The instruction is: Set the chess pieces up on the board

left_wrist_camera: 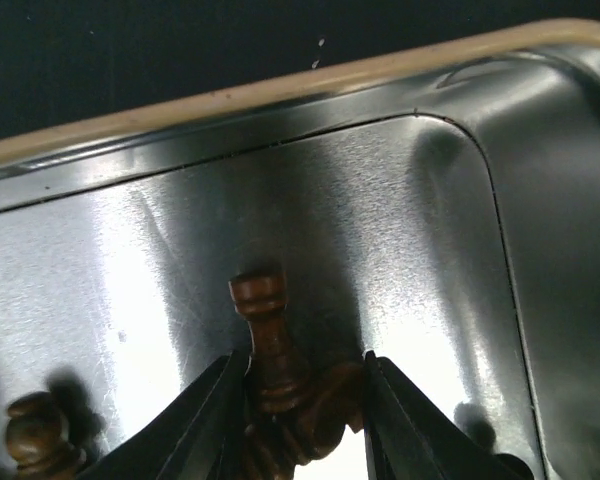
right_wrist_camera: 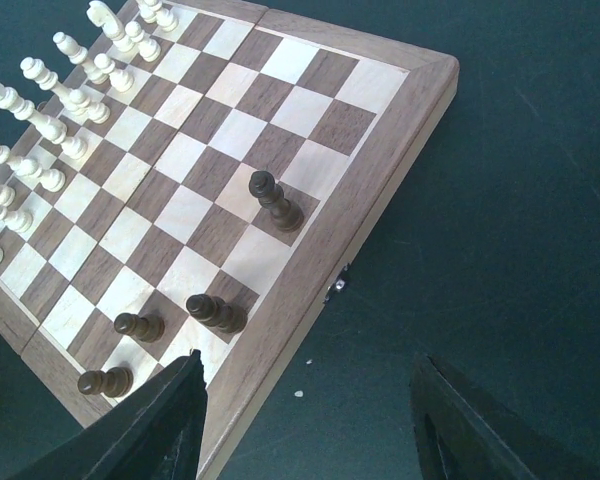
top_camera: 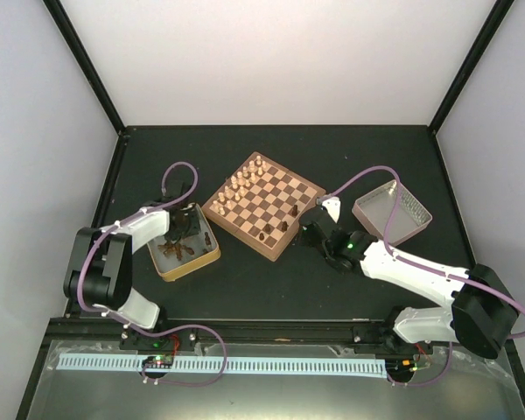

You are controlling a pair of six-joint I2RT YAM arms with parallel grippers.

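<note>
The wooden chessboard (top_camera: 264, 201) holds white pieces along its back-left side and several dark pieces near the right-front edge, such as a dark piece (right_wrist_camera: 277, 205). My left gripper is down inside the metal box (top_camera: 192, 258), part open around brown pieces lying there, a brown piece (left_wrist_camera: 270, 340) between and just beyond its fingertips; whether it touches them I cannot tell. My right gripper stands open, empty, above the board's right-front edge and the dark table.
An empty grey tray (top_camera: 381, 219) sits at the right. Bare black table (top_camera: 350, 153) shows behind and in front of the board.
</note>
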